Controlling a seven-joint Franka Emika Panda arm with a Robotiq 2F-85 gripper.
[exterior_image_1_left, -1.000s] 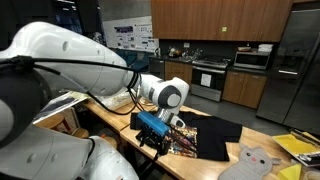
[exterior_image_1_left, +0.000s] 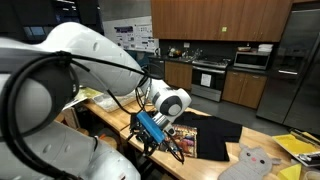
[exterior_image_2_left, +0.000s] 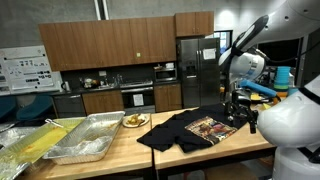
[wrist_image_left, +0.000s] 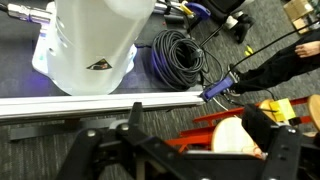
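In the wrist view my gripper has its two dark fingertips well apart, with nothing between them; it is open. It is over the edge of the table by the robot's white base (wrist_image_left: 95, 45), with a coil of black cable (wrist_image_left: 178, 60) close by. In exterior view 1 the gripper (exterior_image_1_left: 146, 146) hangs low beside the base, partly lost among cables. A dark cloth (exterior_image_2_left: 165, 135) lies on the table, and a brown patterned piece (exterior_image_2_left: 212, 128) rests on or beside it.
A grey animal-shaped mat (exterior_image_1_left: 250, 163) is on the wooden table, right of the cloth. Metal trays (exterior_image_2_left: 85, 140) and a plate of food-like items (exterior_image_2_left: 136, 120) stand at the other end. Red-framed stools (wrist_image_left: 228, 135) are below in the wrist view.
The arm has shifted to the right and turned, and the gripper has tilted near the left edge of the cloth. The cloth and mat look unmoved.
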